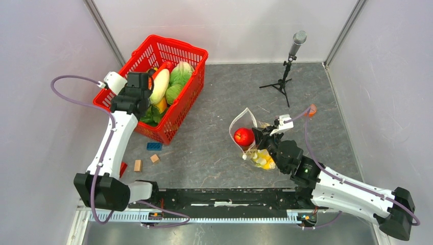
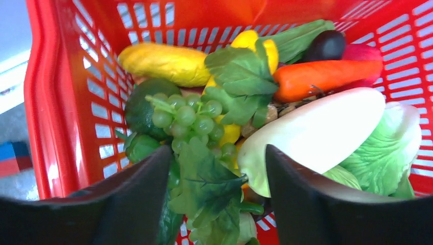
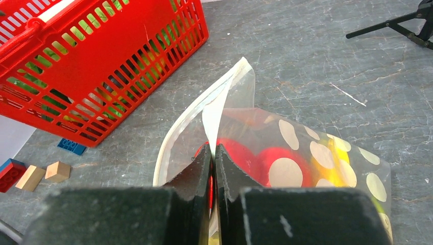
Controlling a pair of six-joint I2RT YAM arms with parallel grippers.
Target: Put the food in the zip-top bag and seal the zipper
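Note:
The red basket (image 1: 178, 115) holds vegetables, grapes (image 2: 186, 116), a long white vegetable (image 2: 311, 132) and leafy greens (image 2: 209, 184). My left gripper is over them, its fingers apart above the greens, with nothing clearly held. The clear zip top bag (image 1: 240, 121) lies on the right of the floor, with red fruit (image 1: 243, 136) and yellow items inside. My right gripper is shut on the bag's white upper edge, holding it up.
A microphone stand (image 1: 283, 84) stands at the back right. Small blocks (image 1: 154, 158) lie below the basket. The floor between basket and bag is clear.

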